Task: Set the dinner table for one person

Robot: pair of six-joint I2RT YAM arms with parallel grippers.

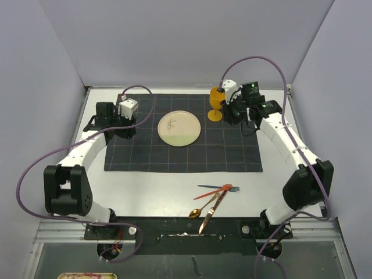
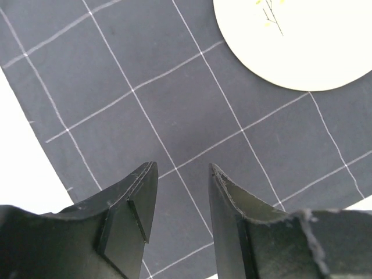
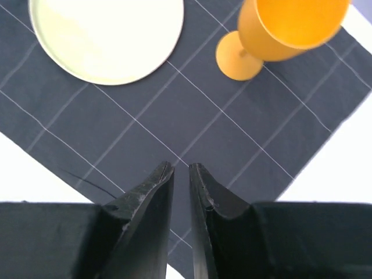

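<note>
A cream plate [image 1: 179,129] with a small twig design lies at the middle of the dark gridded placemat [image 1: 174,160]. Behind and right of it stands an upright orange goblet [image 3: 241,57]. My left gripper hangs over the mat's left part, clear of the plate, its fingers parted around nothing. On the right side my right gripper is above the mat near the goblet, partly open and empty; only a narrow gap shows between its fingers. A gold spoon [image 1: 195,213], a knife [image 1: 213,213], a blue fork [image 1: 232,189] and an orange utensil [image 1: 213,192] are piled at the front right.
Bare white table [image 1: 139,195] spreads in front of the mat, left of the cutlery. Purple cables loop beside both arms. Walls close in the table at the back and sides.
</note>
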